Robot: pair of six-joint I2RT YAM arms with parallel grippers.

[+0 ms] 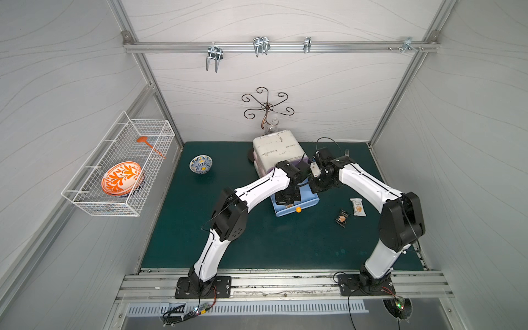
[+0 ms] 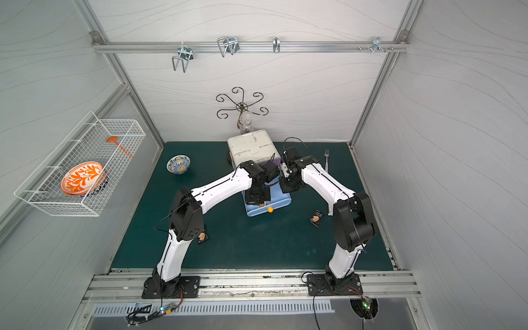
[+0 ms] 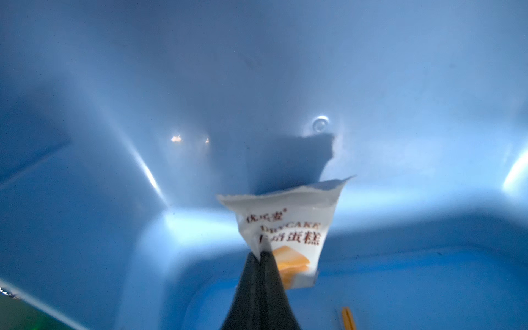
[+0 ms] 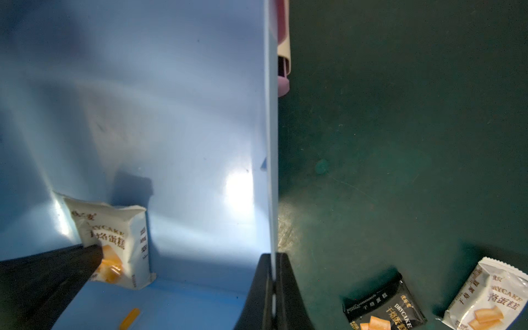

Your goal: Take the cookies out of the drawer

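Observation:
Inside the blue drawer (image 3: 385, 165), a white cookie packet (image 3: 297, 220) leans near the front wall. My left gripper is shut on the packet's left side, creasing its wrapper. The right wrist view shows the same packet (image 4: 134, 236) with a dark left finger across its lower left. My right gripper is shut on the drawer's right rim (image 4: 270, 137). On the table right of the drawer lie a black cookie packet (image 4: 385, 305) and another white cookie packet (image 4: 492, 297). In the top left view the arms hide much of the drawer.
The cream drawer box (image 1: 277, 148) stands behind the pulled-out drawer, with an orange knob (image 1: 298, 209) on the drawer's front. A patterned bowl (image 1: 200, 164) sits at the back left. Another black packet (image 2: 203, 236) lies beside the left arm. The front middle of the table is clear.

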